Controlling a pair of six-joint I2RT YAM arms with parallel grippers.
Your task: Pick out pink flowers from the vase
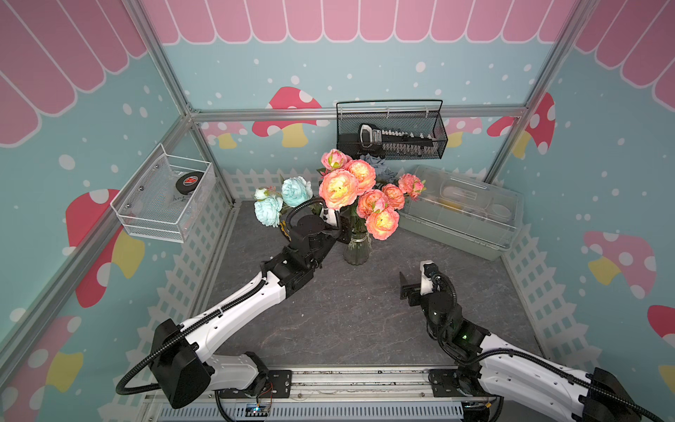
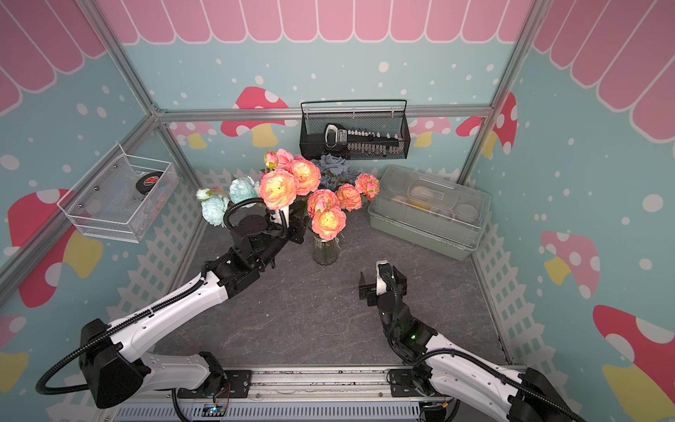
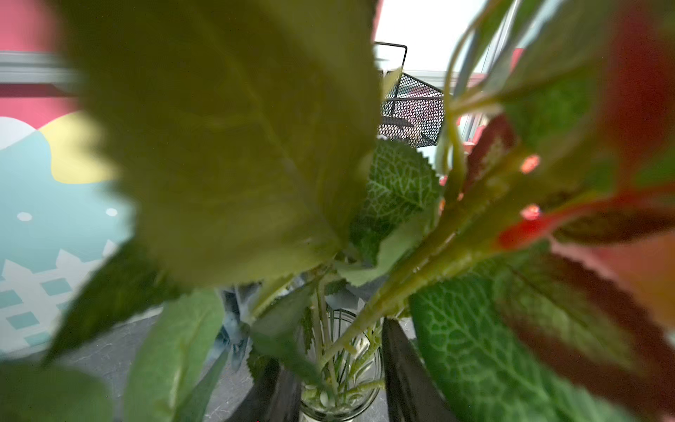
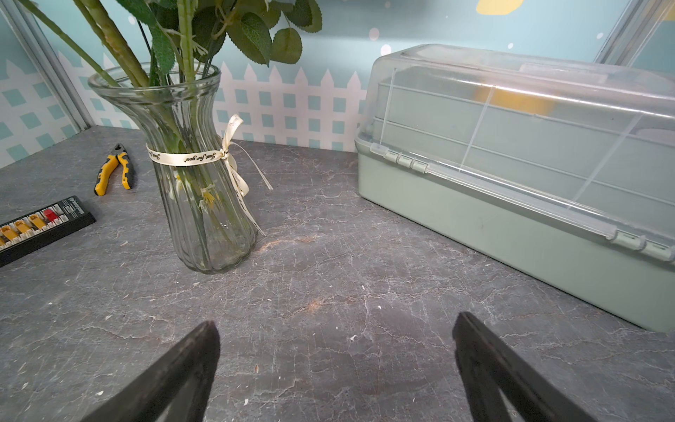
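Pink-orange flowers (image 1: pixel 338 187) crowd above a glass vase (image 4: pixel 204 232) tied with a ribbon; blue flowers (image 1: pixel 268 209) and grey-blue ones (image 2: pixel 334 168) are among them. My left gripper is among stems and leaves just at the vase's left side in the top views; its fingers are part open above the vase mouth, stems between or behind them, none clearly gripped. Leaves hide much in the left wrist view. My right gripper stands open and empty over the table, front right of the vase.
A lidded green box (image 4: pixel 506 232) lies right of the vase. Yellow pliers (image 4: pixel 107 176) and a black strip (image 4: pixel 42 225) lie to the left. Baskets hang on the back (image 1: pixel 390 147) and left (image 1: pixel 151 225) walls. The front middle table (image 1: pixel 351 316) is clear.
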